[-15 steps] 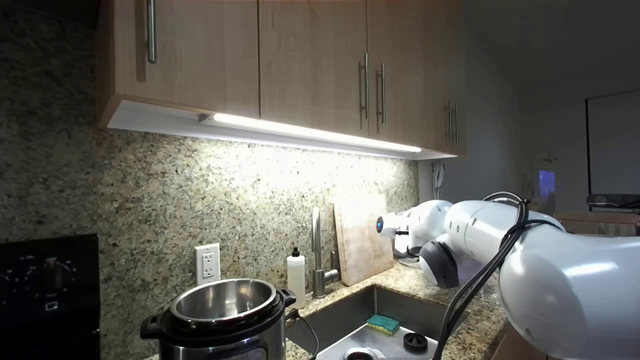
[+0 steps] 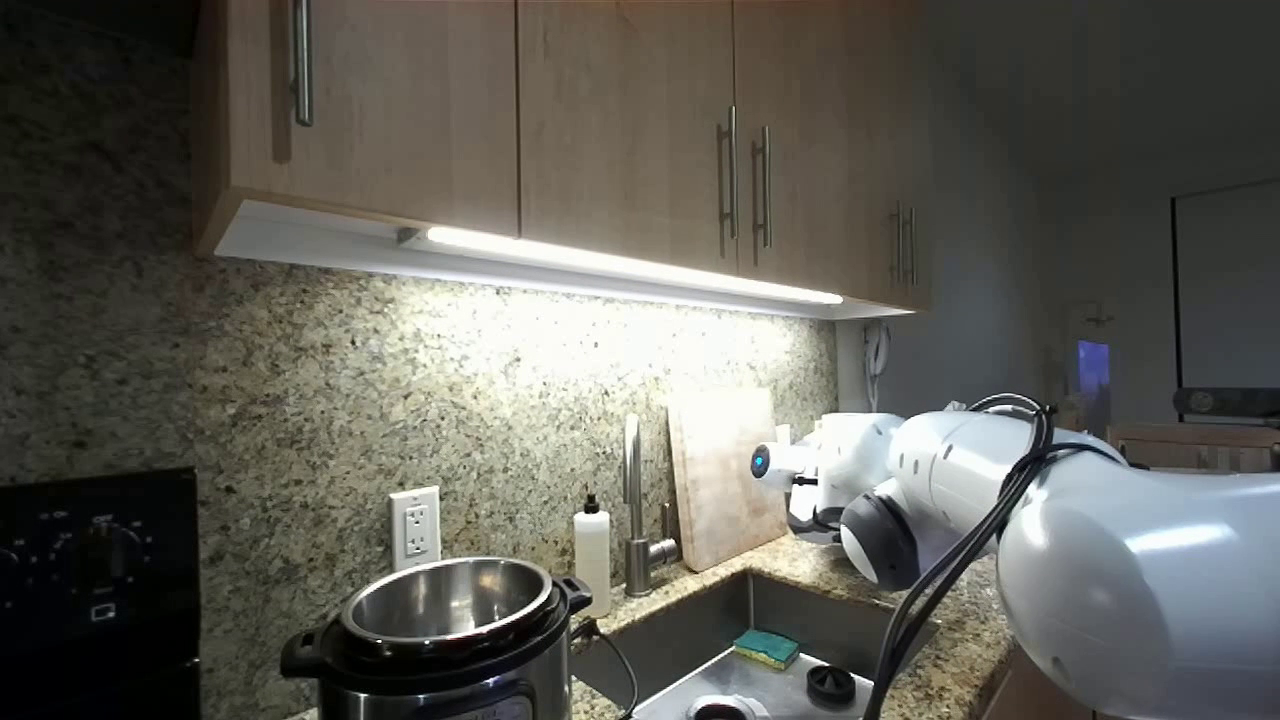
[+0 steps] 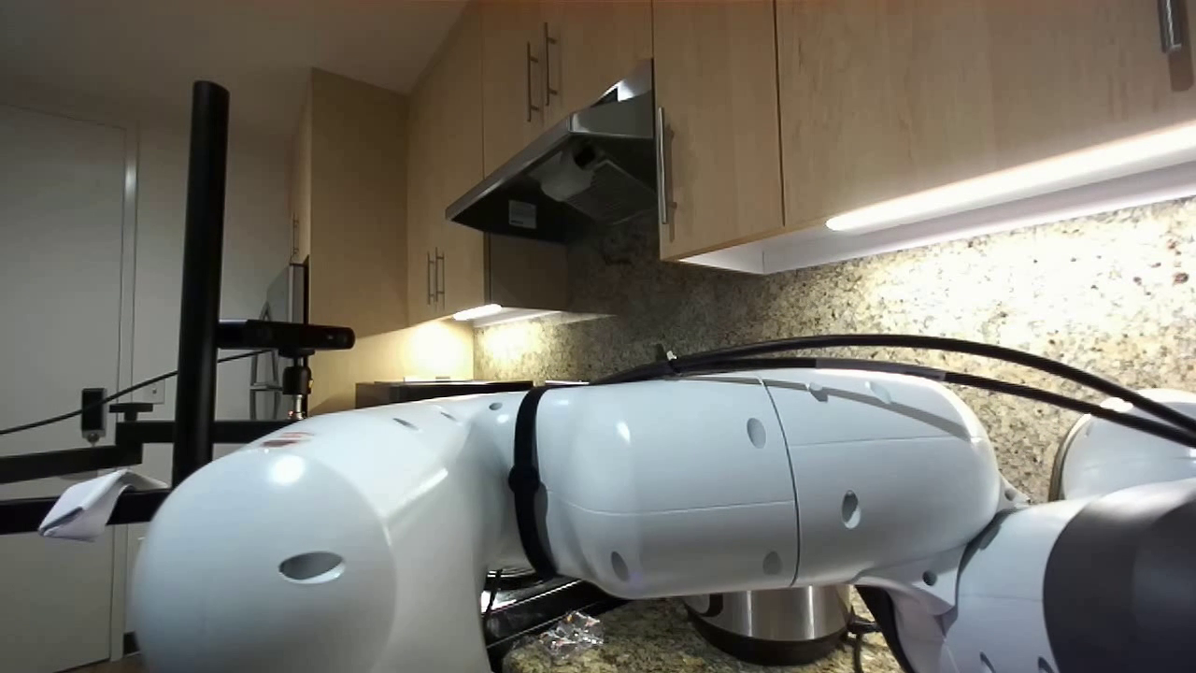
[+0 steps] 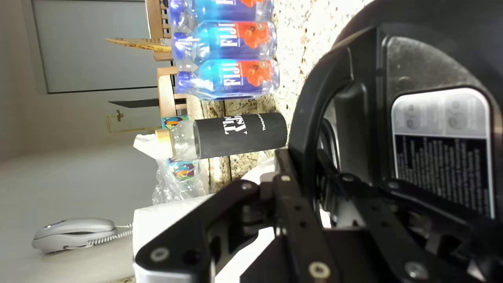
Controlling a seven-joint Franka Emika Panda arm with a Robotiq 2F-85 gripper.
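In the wrist view my gripper is shut on the rim or handle of a black lid-like piece. This black lid point(image 4: 365, 122) fills the right side of that view, with its curved edge and a printed label point(image 4: 443, 146) facing the camera. Exactly which part lies between the fingers is hard to make out. An open pressure cooker point(image 2: 444, 648) stands at the lower left of exterior view 1, its steel inner pot uncovered. There, the arm's end is over the counter beyond the sink, and the gripper's fingers are hidden. Exterior view 2 shows mostly arm links.
Several Fiji water bottles point(image 4: 235, 78) and a black-sleeved bottle point(image 4: 243, 134) stand close to the lid. The sink point(image 2: 780, 606) holds a sponge point(image 2: 768, 648). A cutting board point(image 2: 726, 480), faucet point(image 2: 633, 504) and soap bottle point(image 2: 591, 558) line the backsplash.
The arm's end has dipped and turned slightly in exterior view 1. The cooker and the things round the sink look the same.
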